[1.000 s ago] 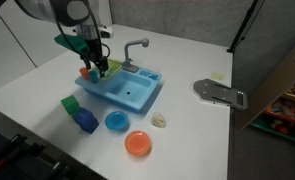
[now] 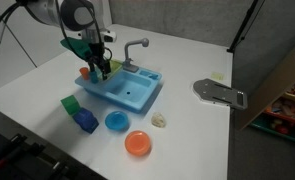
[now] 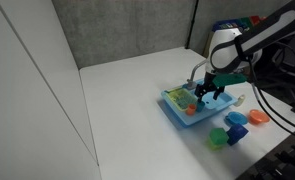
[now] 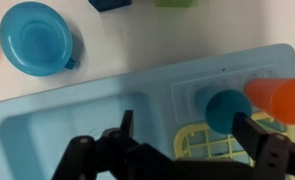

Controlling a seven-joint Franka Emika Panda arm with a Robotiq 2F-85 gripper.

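Note:
A light blue toy sink (image 2: 132,91) with a grey faucet (image 2: 137,43) stands on the white table. On its rack end are a teal cup (image 4: 227,108) and an orange cup (image 4: 280,98), side by side, beside a yellow-green rack (image 4: 192,140). My gripper hangs low over this end, its fingers open wide. The right fingertip in the wrist view overlaps the lower edge of the teal cup; whether they touch I cannot tell. Between the fingers I see the sink's divider and part of the rack, of the basin and of the teal cup.
A green block (image 2: 70,105), a dark blue block (image 2: 86,121), a blue cup (image 2: 117,121) and an orange plate (image 2: 138,143) lie in front of the sink. A small pale object (image 2: 158,120) and a grey tray (image 2: 220,94) are to the right. The far right tabletop is mostly clear.
In exterior view 1 my gripper has come down slightly beside the teal cup. The sink and the loose objects have stayed in place.

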